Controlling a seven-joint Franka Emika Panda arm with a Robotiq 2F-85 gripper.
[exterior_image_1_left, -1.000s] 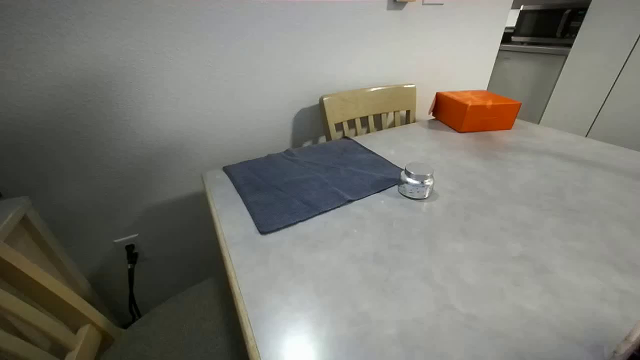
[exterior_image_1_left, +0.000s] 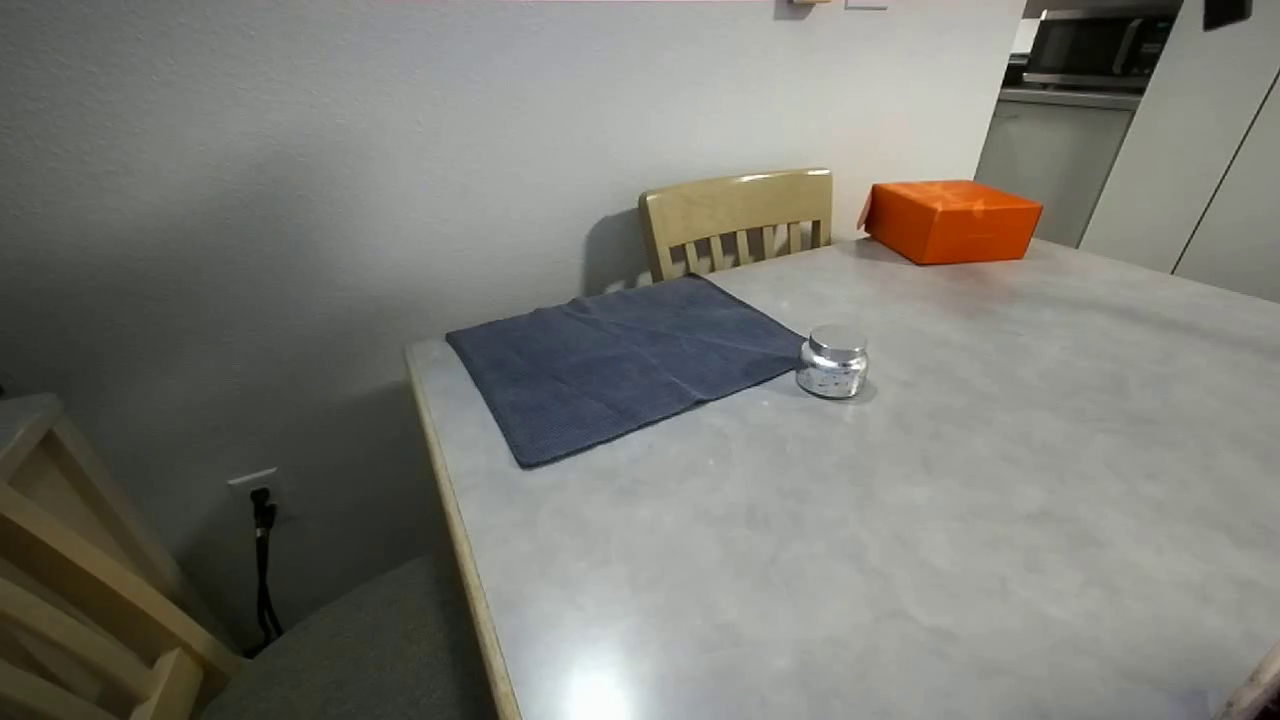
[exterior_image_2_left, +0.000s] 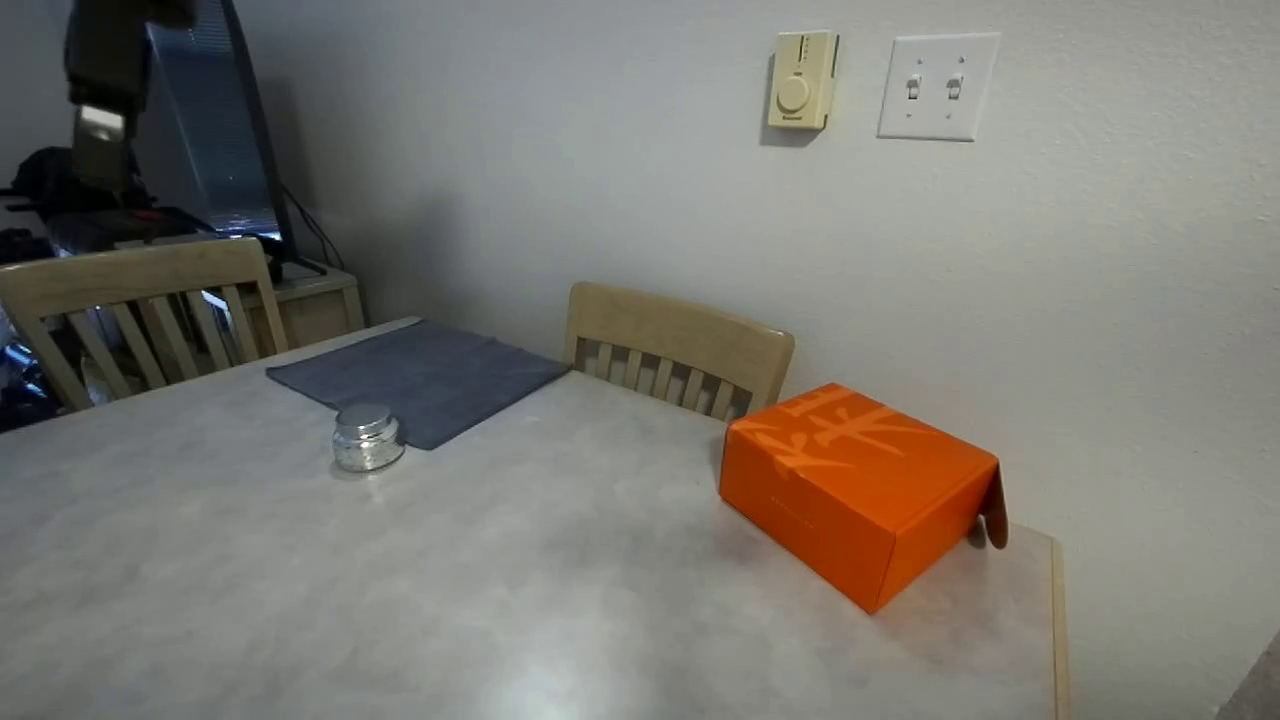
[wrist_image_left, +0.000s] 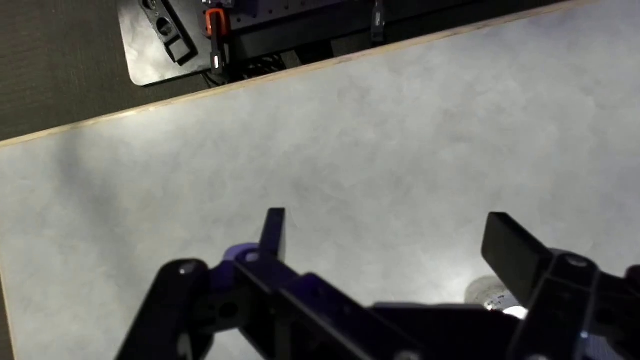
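Note:
A small silver jar (exterior_image_1_left: 833, 364) with a lid stands upright on the grey table, close by the near right corner of a flat dark blue cloth (exterior_image_1_left: 624, 366). In the second exterior view the jar (exterior_image_2_left: 367, 438) is left of centre, with the cloth (exterior_image_2_left: 438, 370) behind it. My gripper is open, its fingers wide apart and only bare tabletop visible between them. Part of the jar (wrist_image_left: 493, 294) shows in the wrist view beside the right finger, which partly hides it. High at the left of the second exterior view is a dark, blurred part of the arm (exterior_image_2_left: 106, 96).
An orange box (exterior_image_2_left: 846, 480) rests on the table near the wall, one flap hanging open. Wooden chairs (exterior_image_2_left: 678, 348) stand at the table's sides. Much of the tabletop (exterior_image_1_left: 960, 540) is clear. A clamp (wrist_image_left: 216, 36) shows beyond the table edge in the wrist view.
A dark piece of the arm now shows at the top right corner of the first exterior view, absent a second ago. Jar, cloth and box have not moved.

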